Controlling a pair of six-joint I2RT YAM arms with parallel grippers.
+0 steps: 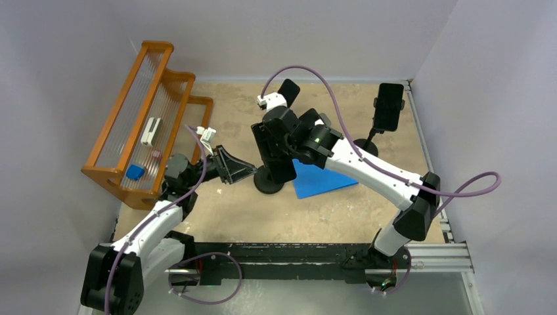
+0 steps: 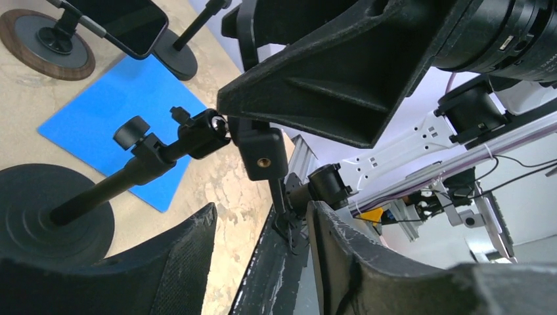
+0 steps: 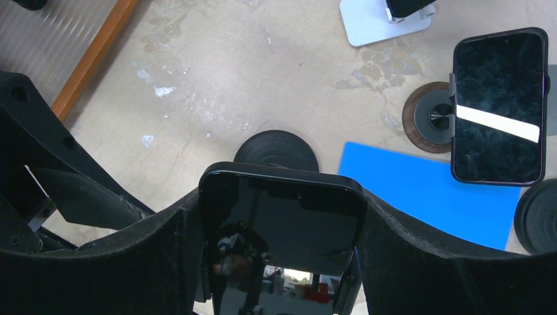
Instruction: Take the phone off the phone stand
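A black phone [image 3: 282, 243] is clasped in my right gripper, above a round-based black stand [image 1: 268, 185]; in the top view it lies under the right wrist. In the left wrist view that stand's pole [image 2: 111, 187] rises toward the clamp joint; whether the phone is clear of the stand's holder I cannot tell. My left gripper [image 1: 248, 169] is open and empty, just left of the stand, its fingers low in its wrist view.
Other phones stand on holders, one at the right [image 1: 387, 105], one in the middle [image 3: 499, 98], another at the back [image 1: 289, 90]. A blue mat [image 1: 322, 187] lies centrally. A wooden rack [image 1: 111, 176] fills the left. The front of the table is clear.
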